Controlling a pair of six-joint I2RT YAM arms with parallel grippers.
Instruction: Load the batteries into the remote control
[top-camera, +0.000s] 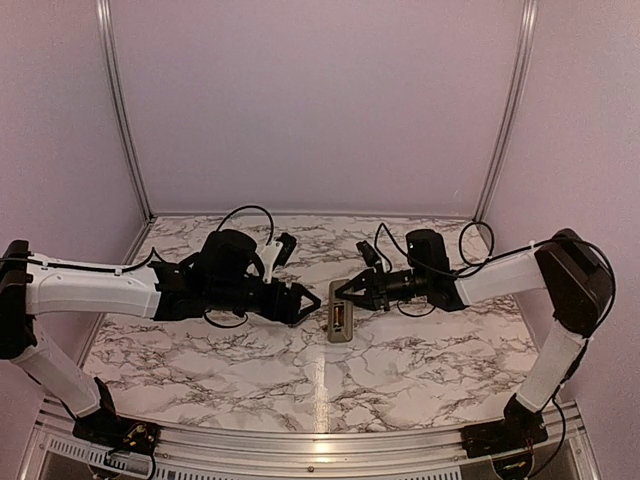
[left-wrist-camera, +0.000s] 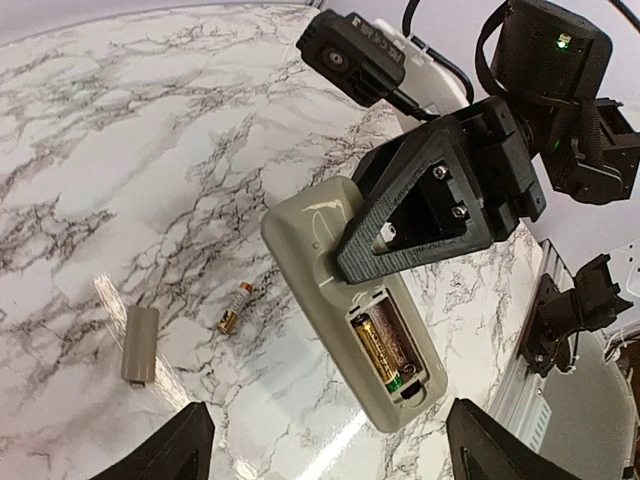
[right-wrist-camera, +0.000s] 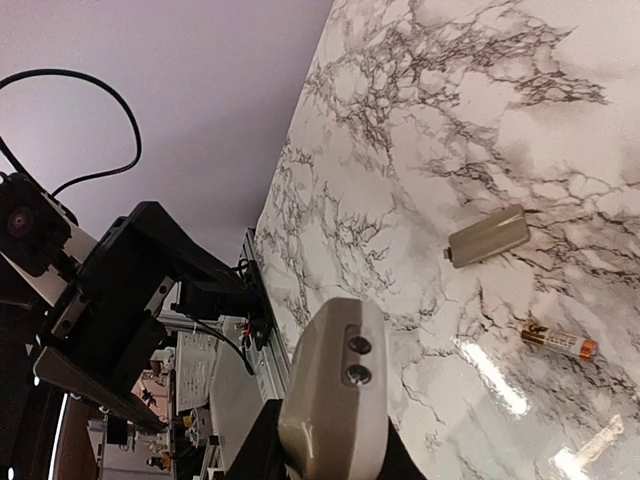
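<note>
My right gripper (top-camera: 350, 292) is shut on the grey remote (top-camera: 339, 322), held above the table with its battery compartment uncovered. In the left wrist view a battery (left-wrist-camera: 376, 350) lies inside that compartment, in one slot; the other slot (left-wrist-camera: 398, 334) looks dark. My left gripper is open just short of the remote, nothing seen between its fingers. A loose battery lies on the table, as does the grey cover, also seen in the right wrist view (right-wrist-camera: 488, 236).
The marble table (top-camera: 220, 380) is mostly clear around the loose pieces, which the arms hide in the top view. Walls and metal rails (top-camera: 320, 435) border the work area.
</note>
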